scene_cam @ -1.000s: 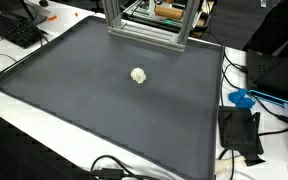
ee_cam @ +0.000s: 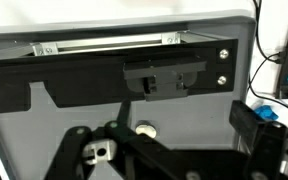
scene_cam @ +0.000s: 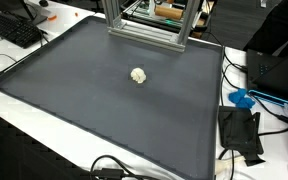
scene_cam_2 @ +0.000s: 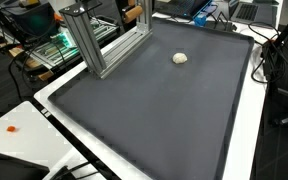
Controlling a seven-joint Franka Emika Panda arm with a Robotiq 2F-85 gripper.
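A small, pale, roundish object (scene_cam: 138,75) lies alone on the grey mat (scene_cam: 84,90). The second exterior view shows the same pale object (scene_cam_2: 179,58) toward the mat's far side. In the wrist view a round whitish thing (ee_cam: 145,129) shows low in the picture, partly hemmed by gripper parts. My gripper is open in that view, its dark fingers wide apart and nothing held between them. A black bar with a bracket (ee_cam: 164,78) crosses the view above it. Neither exterior view shows the gripper clearly.
A metal frame (scene_cam: 149,35) stands at the mat's back edge. Blue (scene_cam: 241,98) and black (scene_cam: 239,130) items lie on the right, beside cables. A keyboard (scene_cam: 12,28) sits at the far left. Most of the mat is bare.
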